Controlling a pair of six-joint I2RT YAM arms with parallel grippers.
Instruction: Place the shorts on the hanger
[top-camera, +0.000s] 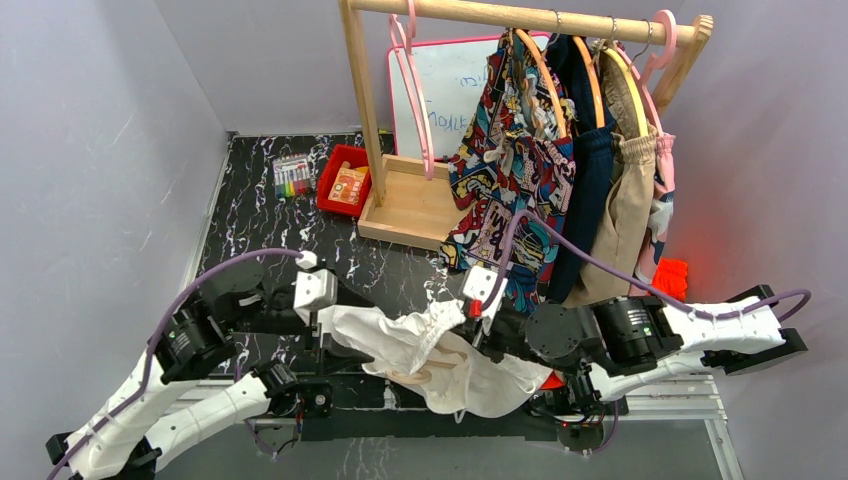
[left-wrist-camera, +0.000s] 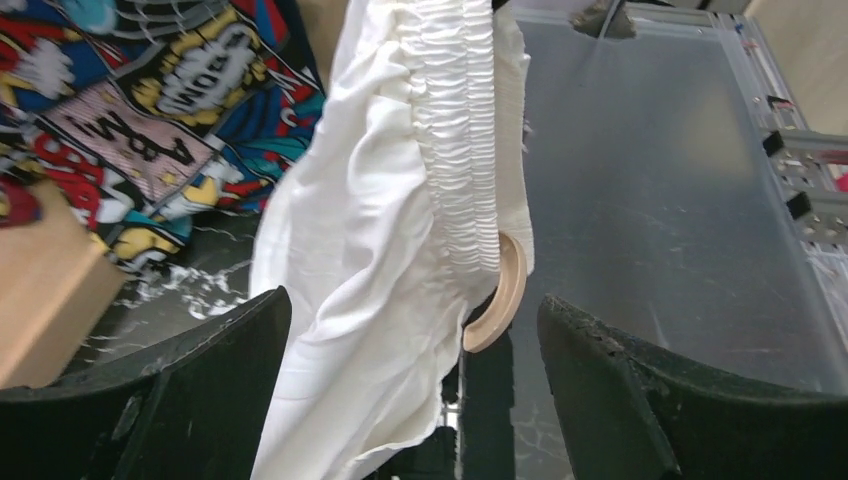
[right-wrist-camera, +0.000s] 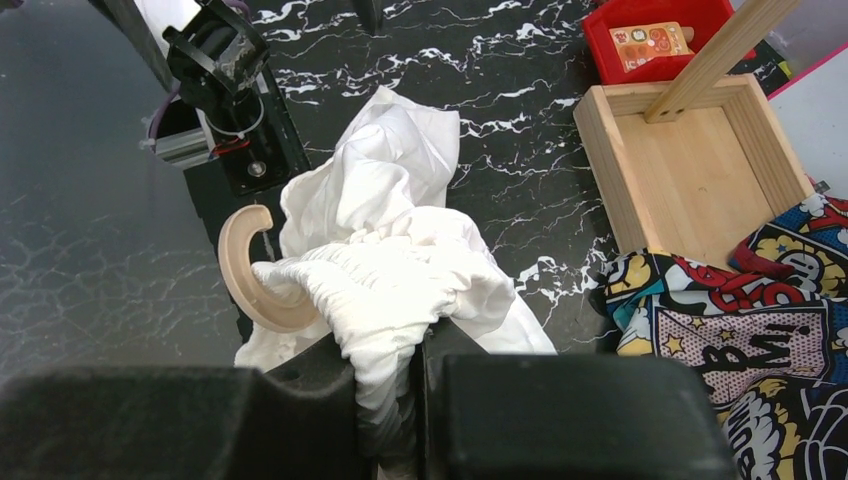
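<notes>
White shorts (top-camera: 480, 385) with a gathered waistband (left-wrist-camera: 450, 130) hang bunched low over the front edge of the black marble table. A pale wooden hanger (right-wrist-camera: 240, 265) pokes out from their folds. My right gripper is shut on the shorts' waistband. My left gripper stands open at the left end of the shorts in the top view, its fingers either side of the cloth and hanger in its wrist view, apart from the waistband.
A wooden rack (top-camera: 455, 10) holds pink hangers and several hung garments at the back and right. A wooden tray (top-camera: 405, 200), red box (top-camera: 326, 190) and pens (top-camera: 292, 175) sit behind; the table's back left is taken up by the pens and red box.
</notes>
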